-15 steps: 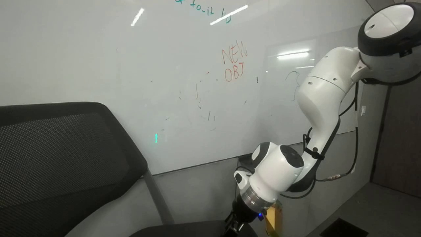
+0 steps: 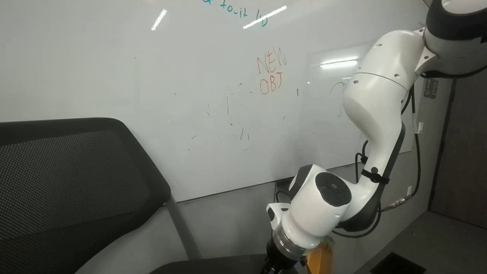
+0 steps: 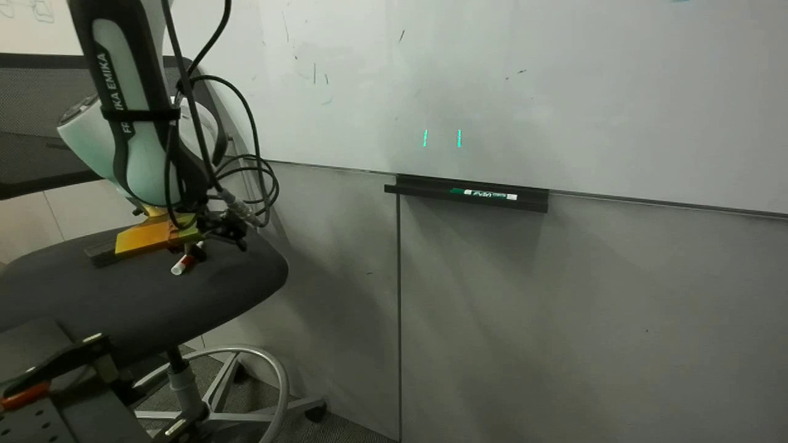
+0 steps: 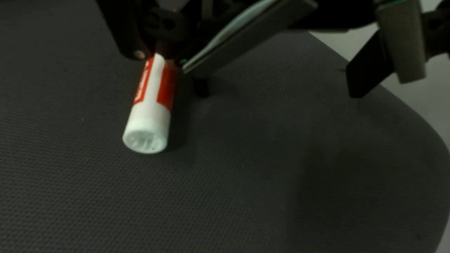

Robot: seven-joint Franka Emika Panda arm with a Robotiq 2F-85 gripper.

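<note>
A white marker with red print (image 4: 145, 105) lies on the dark chair seat (image 4: 236, 181) in the wrist view, its white end toward the camera. My gripper is just above the seat, fingers (image 4: 400, 46) spread, nothing between their pads. The marker is beside the left-hand finger, whose dark linkage hides its far end; whether they touch I cannot tell. In exterior view 2 the marker's white end (image 3: 180, 267) shows below the gripper. Exterior view 1 shows only the gripper's upper part near the bottom edge.
A yellow-orange block (image 3: 151, 236) shows close to the gripper; whether it is fixed to the arm is unclear. The whiteboard (image 2: 182, 68) stands behind, with a black tray (image 3: 532, 199) holding a green-and-white marker (image 3: 484, 194). The chair's mesh back (image 2: 68, 178) rises at left.
In exterior view 1, the arm's wrist has come down slightly and tilted, bringing the gripper lower toward the seat. The upper arm links have shifted up and to the right.
</note>
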